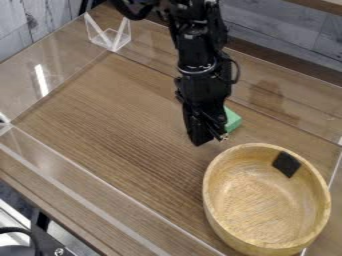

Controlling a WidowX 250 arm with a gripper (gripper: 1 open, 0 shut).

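The black gripper [203,128] reaches down from the top middle, just above the wooden table. It looks shut, and nothing clearly shows between its fingers. Just right of it and partly hidden behind it lies a green object [230,118].
A large tan oval container [261,205] with a black patch on its rim fills the lower right. A white wire-like object [110,32] stands at the back left. Dark cables lie at the bottom left edge. The table's left and middle are clear.
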